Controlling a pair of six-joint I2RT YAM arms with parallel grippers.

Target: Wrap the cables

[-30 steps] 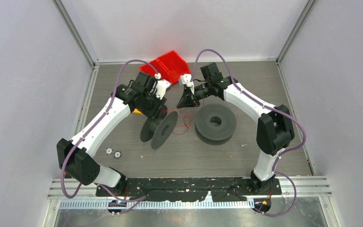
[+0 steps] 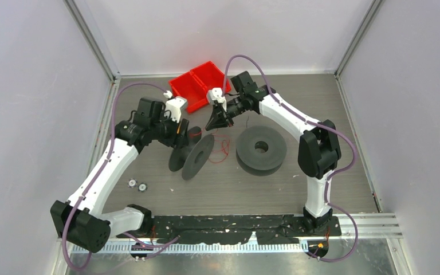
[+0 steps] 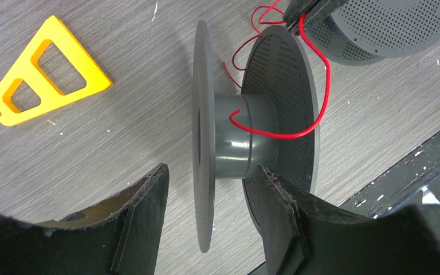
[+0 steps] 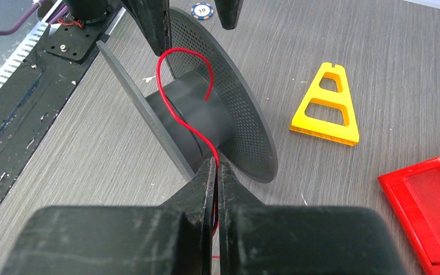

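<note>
A dark grey spool [image 3: 246, 137] stands on its edge, two flanges round a hub, under my left gripper [image 2: 179, 137]. That gripper is open around the near part of the spool in the left wrist view, nothing visibly gripped. My right gripper is shut on the red cable [image 4: 177, 114], whose free end loops over the spool's hub. Loose coils of the cable [image 2: 224, 146] lie on the table between the spools.
A second grey spool [image 2: 260, 157] lies flat at right. A red bin [image 2: 192, 91] sits at the back. A yellow bracket [image 3: 51, 86] lies beside the spool. Small round discs [image 2: 142, 187] lie front left.
My left gripper has shifted back left and down the top view from where it was a second ago. The right gripper has moved slightly left, with the cable.
</note>
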